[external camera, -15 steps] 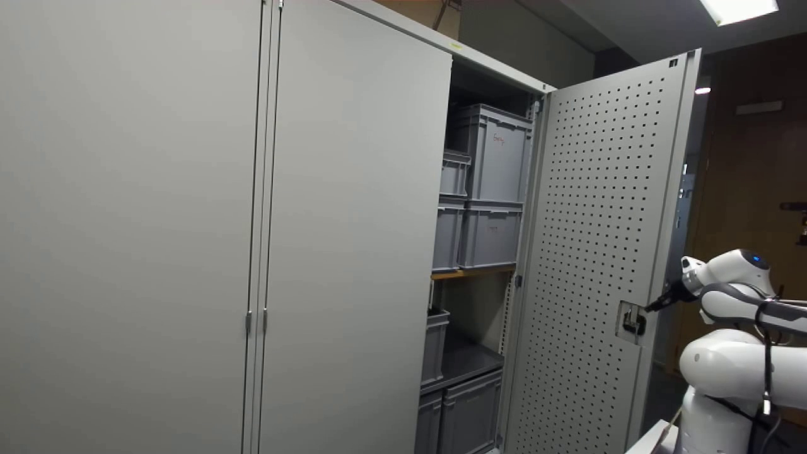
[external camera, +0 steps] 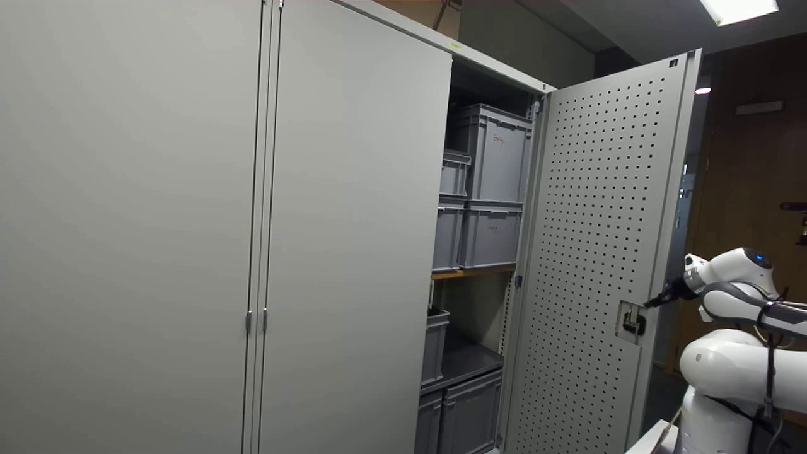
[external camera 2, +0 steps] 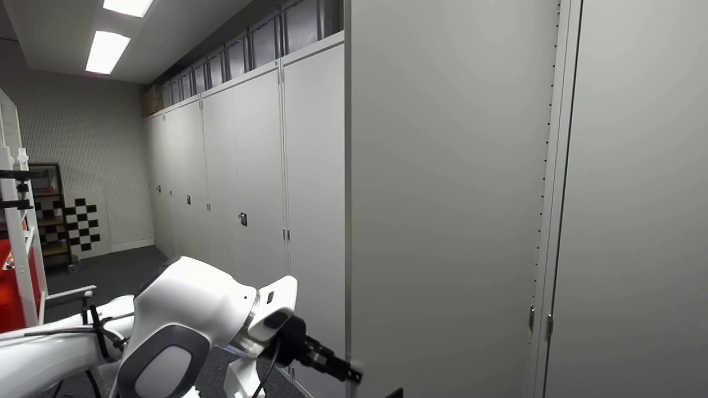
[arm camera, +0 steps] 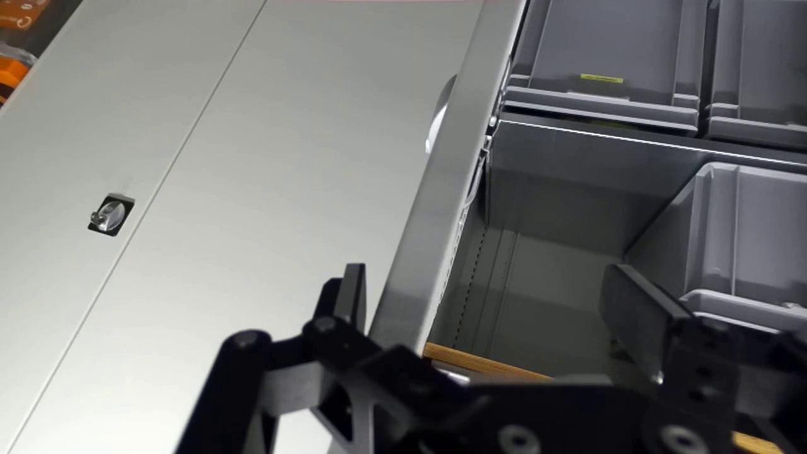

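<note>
A tall grey cabinet door [external camera: 605, 189] stands swung open, its perforated inner face showing in exterior view 1 and its plain outer face [external camera 2: 451, 199] in exterior view 2. On the inner face a black latch [external camera: 633, 323] sits in a cutout near the free edge. My gripper is open, its two fingers wide apart in the wrist view. Between them appears the narrow door edge [arm camera: 446, 181], close to the left finger. From outside, my gripper [external camera: 649, 304] is at the free edge beside the latch; contact is unclear.
Grey bins [external camera: 499, 159] fill the cabinet shelves, above and below a wooden-edged shelf [external camera: 473, 272]. The adjoining cabinet door [external camera: 355, 227] is closed. Further closed cabinets [external camera 2: 242, 152] line the wall behind the arm, with open floor [external camera 2: 126, 272] alongside.
My arm's wrist has shifted very slightly, with the fingertips a touch higher at the door's edge. The door looks unmoved.
</note>
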